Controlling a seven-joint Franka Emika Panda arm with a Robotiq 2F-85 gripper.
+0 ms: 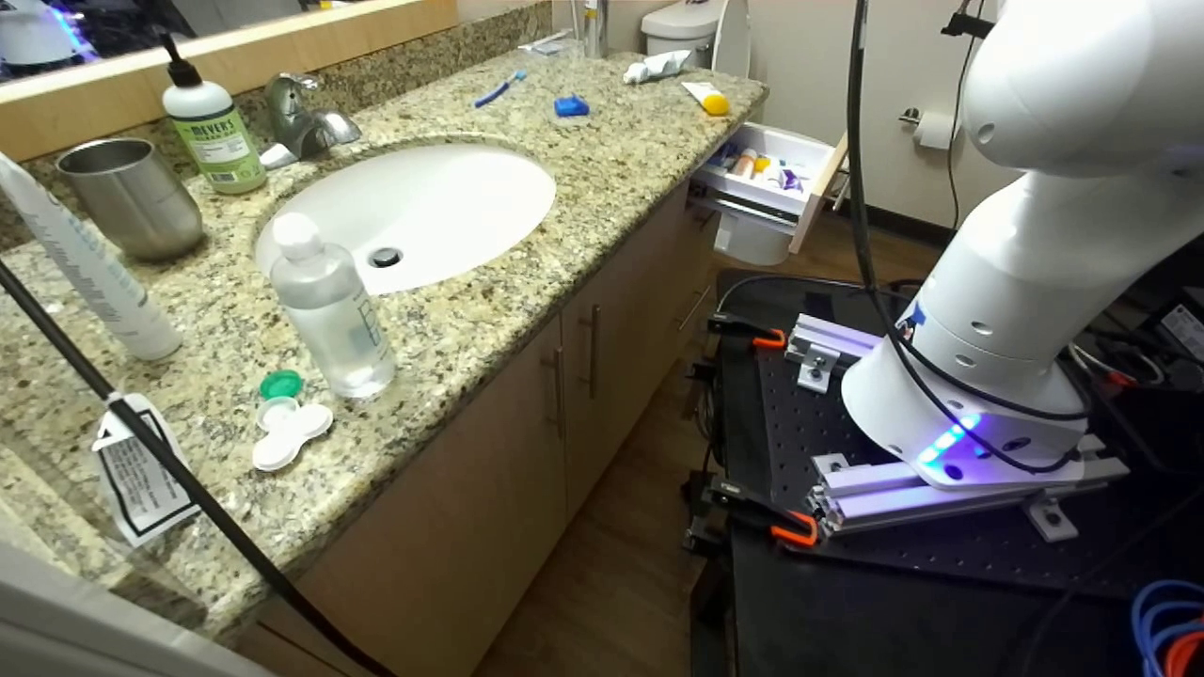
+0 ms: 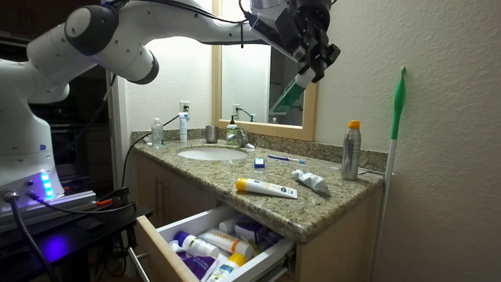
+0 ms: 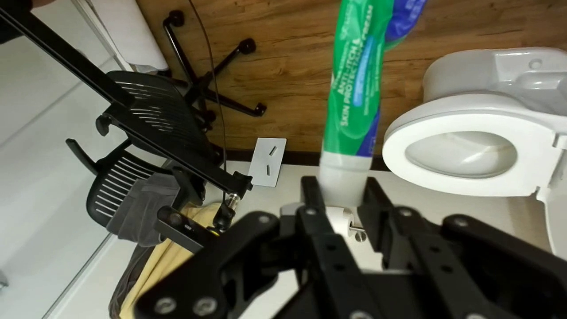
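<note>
My gripper is shut on the white cap of a green cream tube (image 3: 355, 90), marked as anti-itch cream with some purple on it. In exterior view 2 the same tube (image 2: 289, 96) hangs tilted, its flat end pointing down and to the left, high above the counter and in front of the mirror. There the gripper (image 2: 313, 75) holds it from the upper right, with nothing touching the tube's free end. Exterior view 1 shows the arm's base and lower links, with the gripper out of sight.
An open drawer (image 2: 197, 220) full of tubes and bottles juts out below the granite counter (image 2: 220, 178). On the counter lie a yellow-capped tube (image 2: 267, 188), a crumpled white tube (image 2: 310, 181) and a blue box (image 2: 259, 162). A tall spray can (image 2: 350, 150) stands near the wall.
</note>
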